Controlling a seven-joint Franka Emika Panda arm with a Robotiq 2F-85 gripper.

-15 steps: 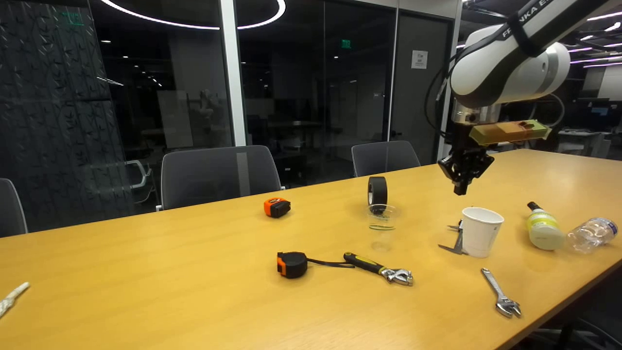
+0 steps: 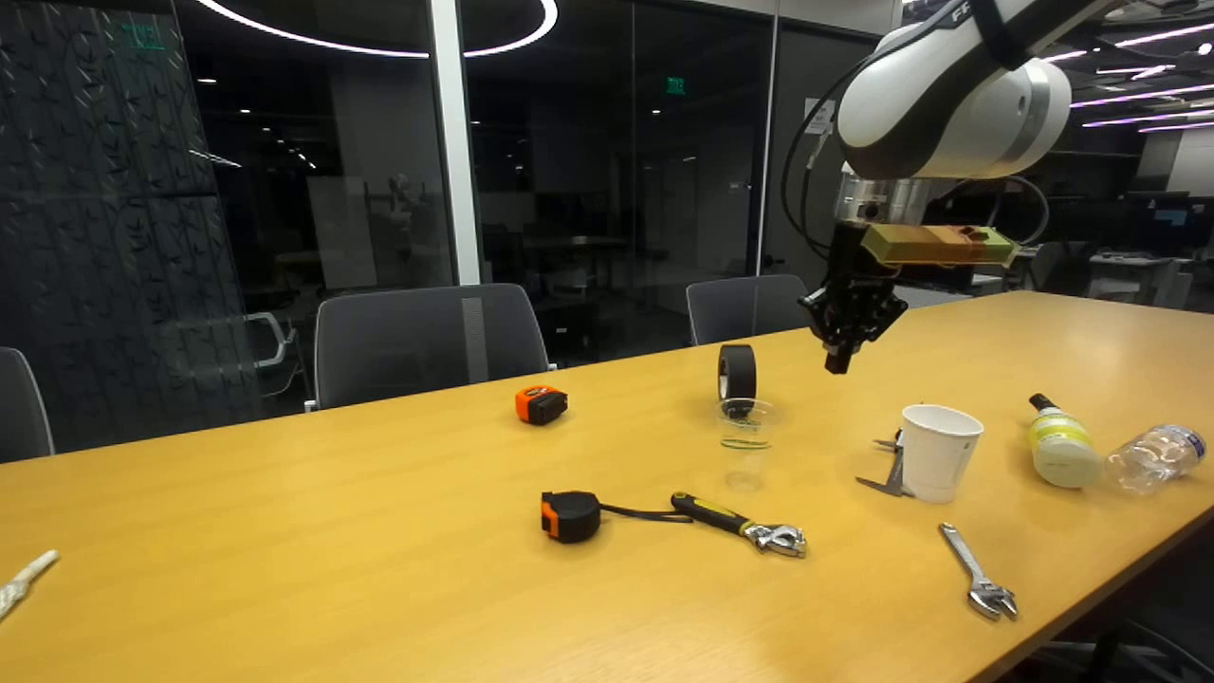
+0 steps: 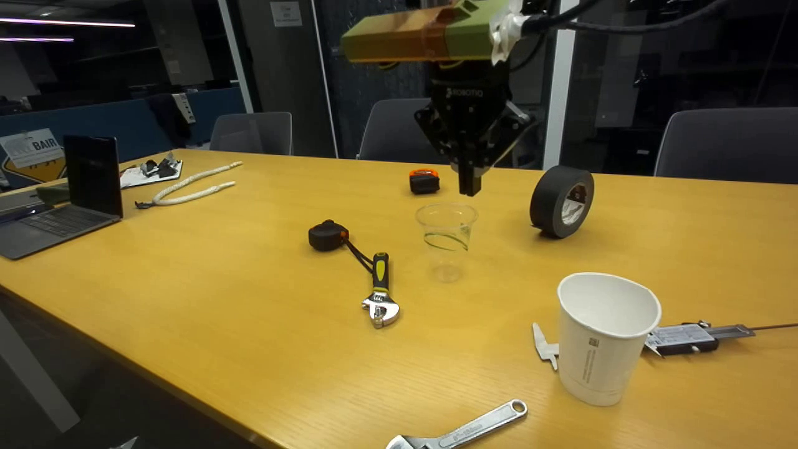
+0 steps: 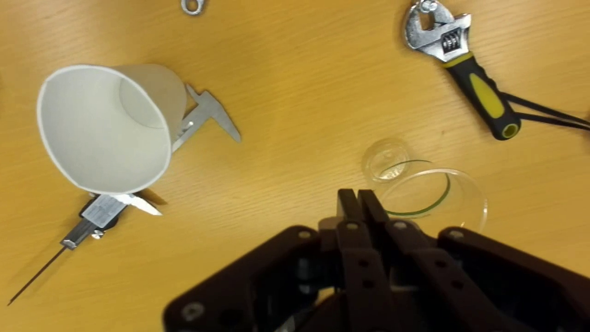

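High over the table, my gripper [image 2: 837, 362] points down with its fingers together. In the wrist view the two fingertips [image 4: 348, 196] lie almost against each other, and no object shows between them. A clear plastic cup [image 3: 446, 239] with a green line stands upright; in the wrist view its rim is just past the fingertips, partly covered by the gripper. The white paper cup [image 3: 607, 337] stands upright, apart from the gripper. Behind that cup, and partly hidden by it, is a digital caliper [image 4: 105, 210].
A black tape roll [image 3: 561, 202] stands on edge near the clear cup. Around lie a yellow-black wrench [image 2: 728, 520], a silver wrench [image 2: 976, 579], two tape measures [image 2: 570, 516], a green-labelled bottle [image 2: 1060, 444] and a clear bottle [image 2: 1155, 457]. The table's left half is mostly bare.
In exterior view 1 my arm has moved left and slightly up, from above the white cup towards the clear cup. Objects on the table stay where they were.
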